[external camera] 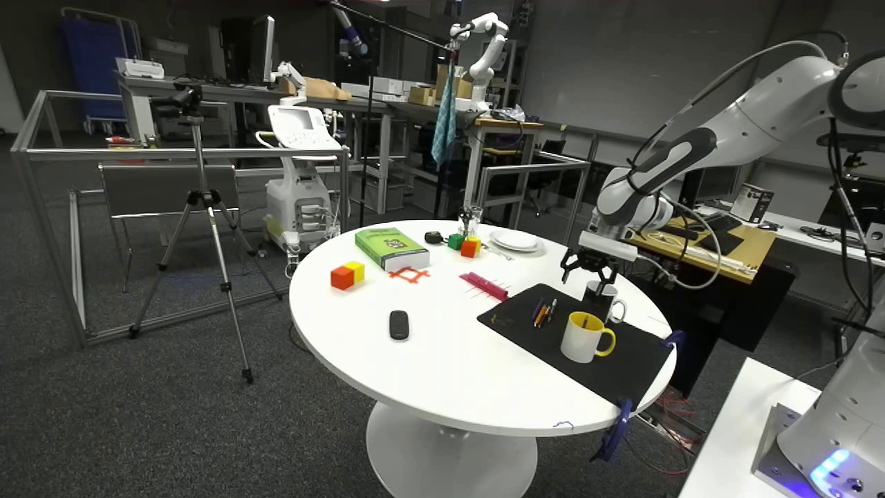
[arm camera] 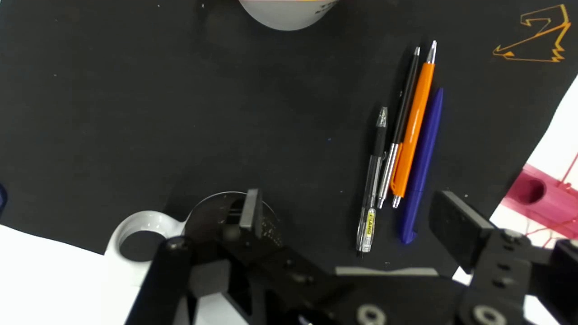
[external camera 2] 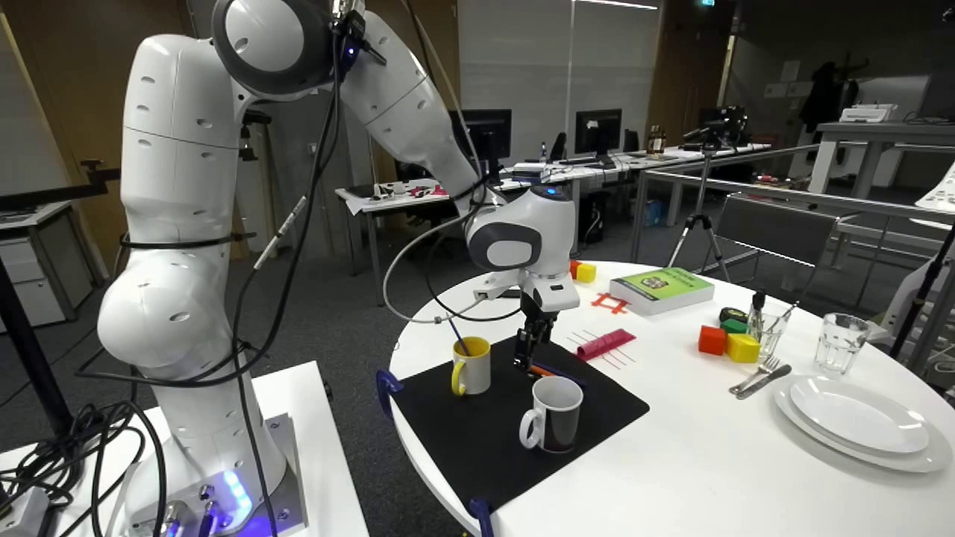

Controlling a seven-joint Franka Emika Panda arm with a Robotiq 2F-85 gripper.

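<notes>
My gripper stands open above the black mat [arm camera: 162, 119], its fingers wide apart. Several pens lie side by side on the mat in the wrist view: a clear pen with a black tip [arm camera: 370, 189], a black and silver pen [arm camera: 403, 113], an orange pen [arm camera: 416, 127] and a blue pen [arm camera: 424, 157]. They lie ahead of the gap, with nothing held. A dark mug with a white handle [external camera 2: 561, 421] is upright close to the gripper; one finger partly covers it in the wrist view. The yellow-lined mug [external camera 2: 474, 368] holds a blue pen-like stick.
A pink holder [arm camera: 547, 197] lies just off the mat. Blue clamps [external camera: 612, 431] grip the table edge. Coloured cubes [external camera 2: 712, 340], white plates [external camera 2: 859, 416], glasses [external camera 2: 839, 344] and a green book [external camera 2: 662, 286] stand farther away. The near white tabletop is mostly clear.
</notes>
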